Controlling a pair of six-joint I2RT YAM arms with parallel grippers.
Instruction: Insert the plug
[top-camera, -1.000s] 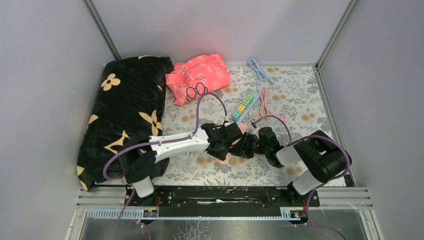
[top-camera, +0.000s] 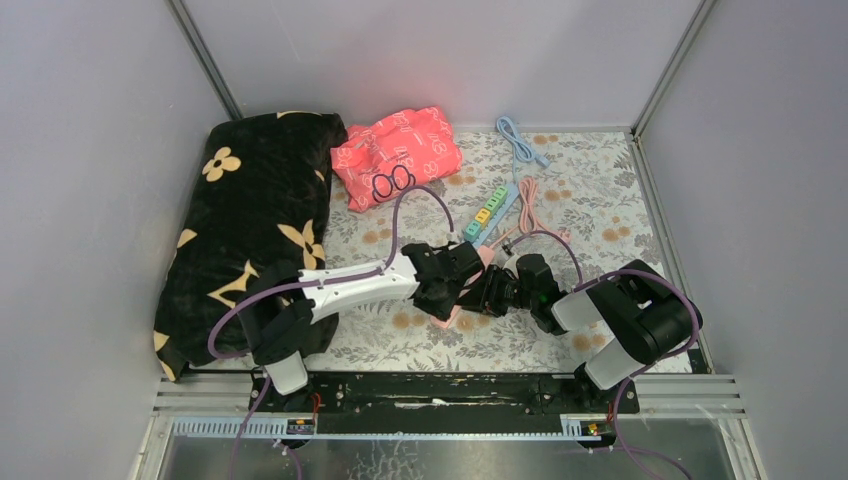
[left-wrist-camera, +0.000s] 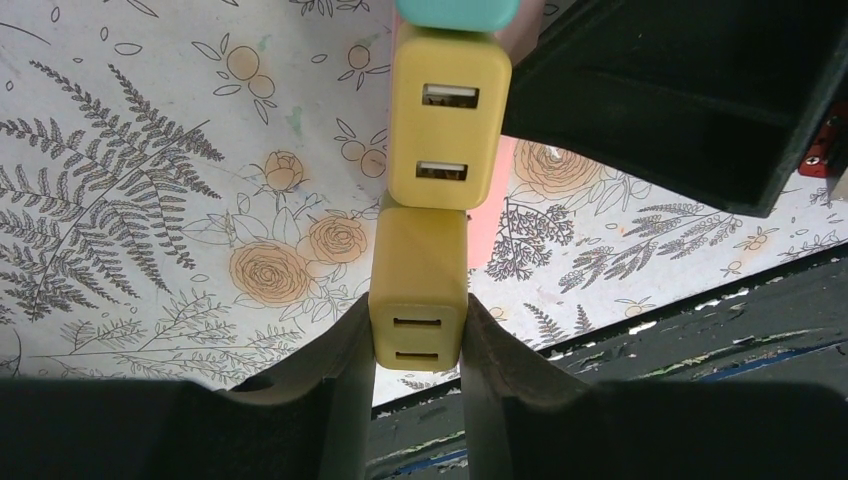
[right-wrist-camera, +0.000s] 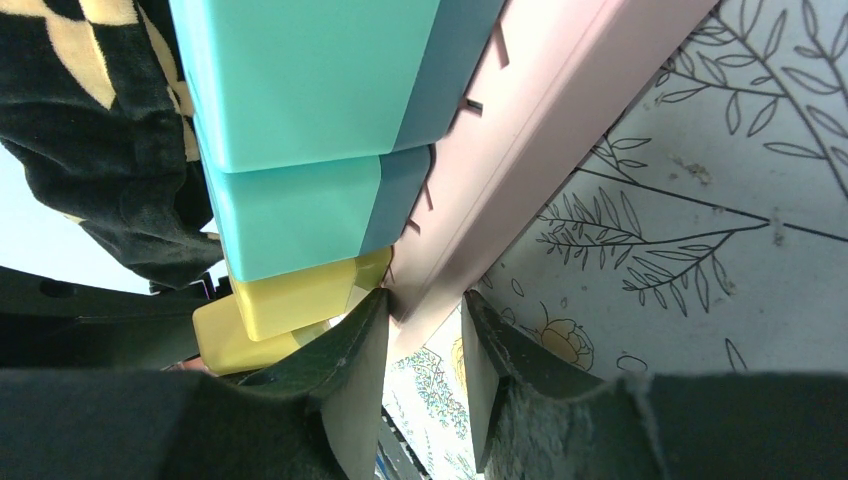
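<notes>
In the left wrist view my left gripper is shut on a yellow plug (left-wrist-camera: 418, 260), which has two slots. It sits just beside another yellow plug with two USB ports (left-wrist-camera: 448, 120), on a pink power strip (left-wrist-camera: 485, 225). In the right wrist view my right gripper is shut on the side of that pink strip (right-wrist-camera: 530, 140). Cyan plugs (right-wrist-camera: 300, 80) stand along it above the yellow ones. Whether the held plug is seated in the strip cannot be told.
A blue strip with coloured plugs (top-camera: 490, 210) and coiled cables (top-camera: 530, 200) lie behind the grippers. A black cushion (top-camera: 240, 240) fills the left side; a red bag (top-camera: 395, 155) lies at the back.
The right arm is unchanged.
</notes>
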